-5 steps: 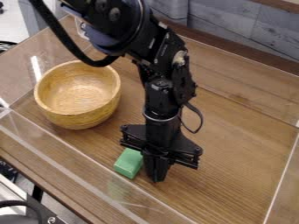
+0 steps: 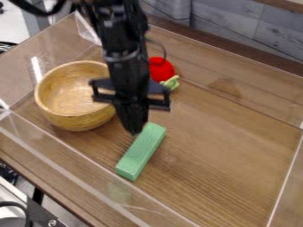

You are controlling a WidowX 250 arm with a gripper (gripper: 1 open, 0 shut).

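Observation:
My gripper [image 2: 133, 118] hangs over the middle of the table, its fingers pointing down beside the right rim of a yellow wooden bowl [image 2: 66, 106]; it looks shut, with nothing visible held. A light green rectangular block [image 2: 141, 151] lies on the table just below and in front of the fingers, apart from them as far as shows.
Behind the gripper, a red round object [image 2: 162, 68] with a small light green item [image 2: 167, 86] lies partly hidden by the arm. The wooden table [image 2: 231, 133] is clear to the right. Its raised back edge runs along the top right.
My gripper has moved back, away from the front of the table and up from the green block, which now shows fully and lies in the same place as before.

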